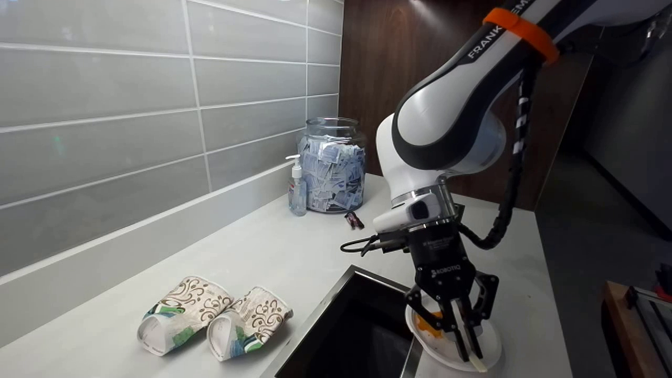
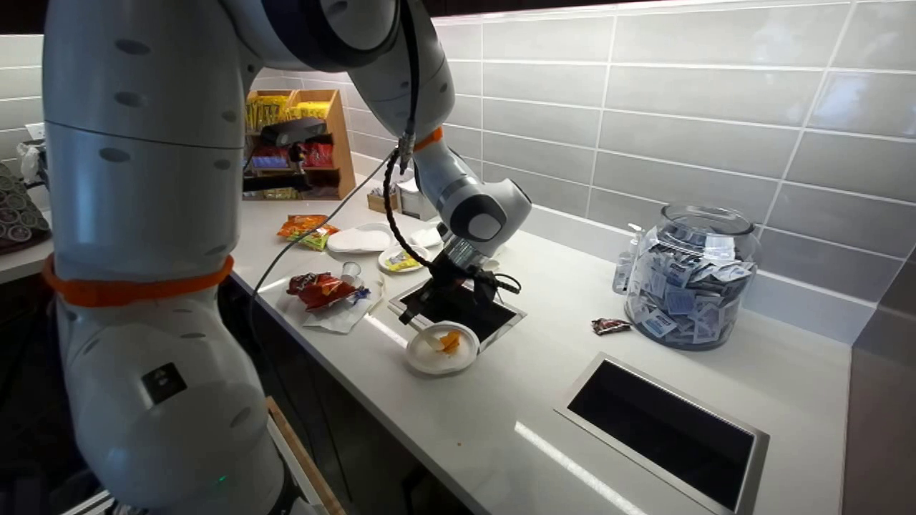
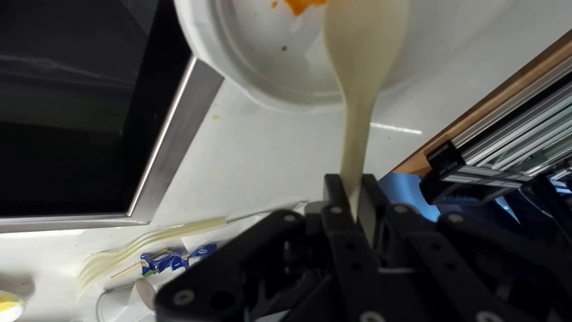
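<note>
My gripper is shut on a pale spoon [image 3: 358,102], whose handle runs between the black fingers. The spoon's broad end reaches over a white bowl [image 3: 268,88] on the counter, its tip cut off by the frame in the wrist view. Inside the bowl lie orange food pieces [image 2: 450,342] and a few small crumbs. Whether the spoon touches the bowl or the food cannot be told. In exterior view 1 the gripper [image 1: 467,353] hides part of the bowl.
A dark rectangular opening [image 1: 353,337] with a metal rim borders the bowl. Two crumpled paper cups [image 1: 189,308] lie left of it. A red chip bag [image 2: 319,290] rests nearer the robot's base, and a second opening [image 2: 661,429] and a glass jar [image 2: 691,283] stand farther along.
</note>
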